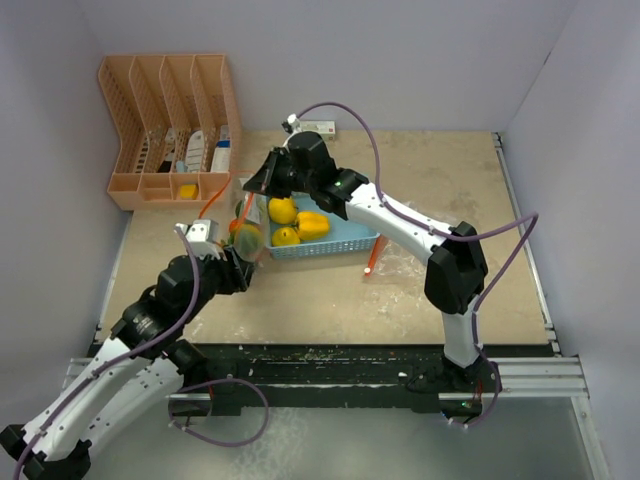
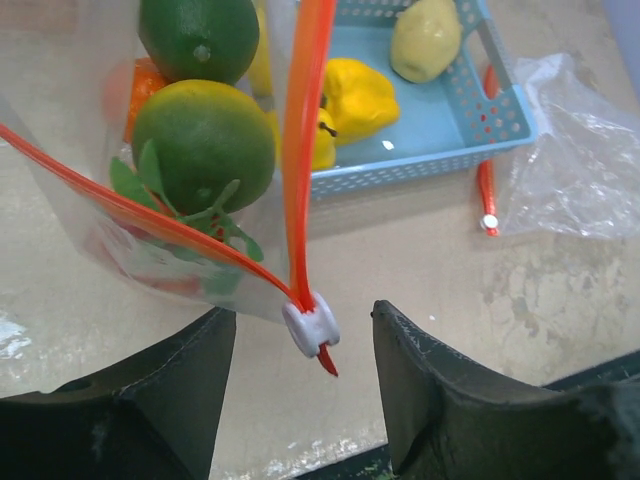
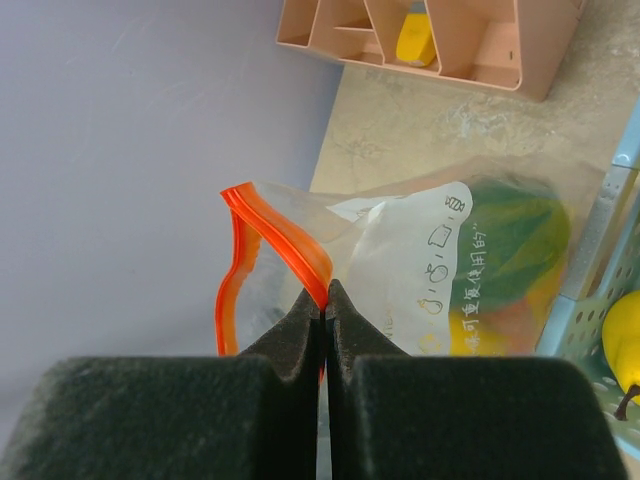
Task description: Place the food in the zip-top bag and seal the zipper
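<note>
A clear zip top bag [image 3: 400, 265] with an orange zipper hangs open from my right gripper, which is shut on the zipper's edge. Inside the bag are a dark green fruit [image 2: 198, 38], a green-yellow mango [image 2: 204, 145], something orange and some green leaves. At the zipper's lower end is a white slider [image 2: 311, 324]. My left gripper is part open, its fingers [image 2: 190, 375] on either side of the slider and not visibly touching it.
A blue basket [image 2: 430, 165] beside the bag holds a yellow pepper [image 1: 312, 225] and other yellow food. Another clear bag [image 2: 575, 150] lies flat to the right. A divided orange rack [image 1: 170, 130] stands at the back left. The front of the table is clear.
</note>
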